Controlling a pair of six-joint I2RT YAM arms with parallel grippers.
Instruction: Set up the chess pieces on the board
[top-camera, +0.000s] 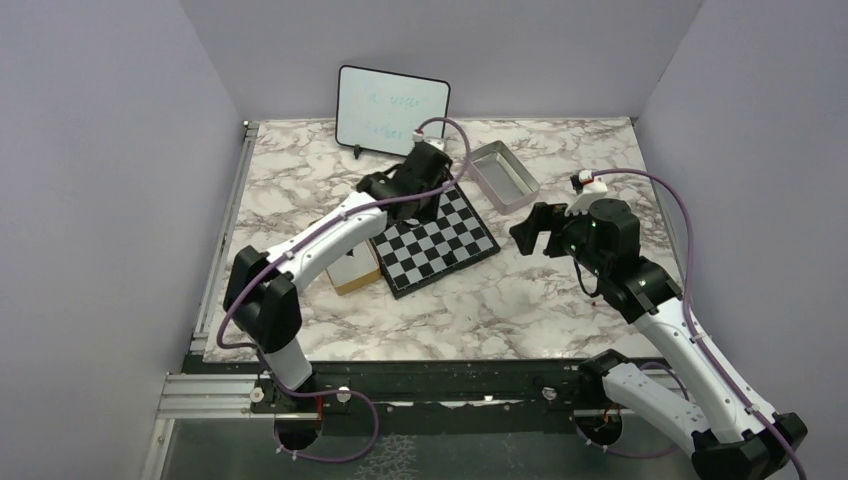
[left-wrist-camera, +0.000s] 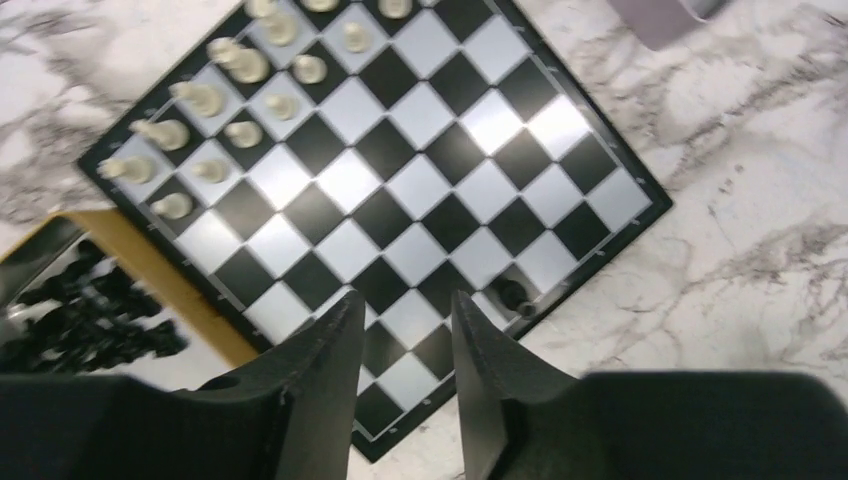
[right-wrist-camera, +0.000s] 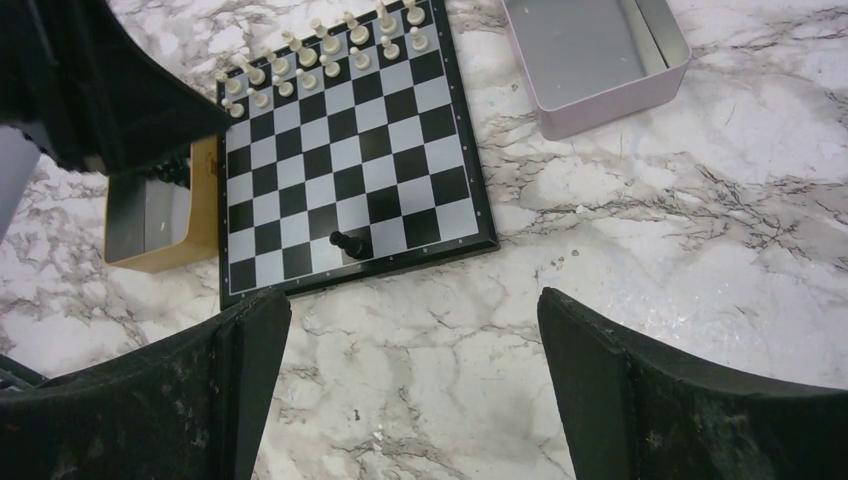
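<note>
The chessboard (right-wrist-camera: 330, 160) lies on the marble table with white pieces (right-wrist-camera: 306, 55) in two rows along its far side. One black piece (right-wrist-camera: 352, 246) stands on a dark square in the row at the near edge. More black pieces (left-wrist-camera: 105, 310) lie jumbled in the tan-walled box (left-wrist-camera: 185, 275) against the board's left side. Above the board, my left gripper is open, with only board squares visible between its fingers and the black piece below and to the right. My right gripper stands open and empty, off the board's right side.
A grey metal tray (top-camera: 487, 183) sits behind and right of the board. At the back stands a whiteboard (top-camera: 392, 105) with faint writing, partly behind the left arm. The marble table (top-camera: 440, 325) in front of the board is bare.
</note>
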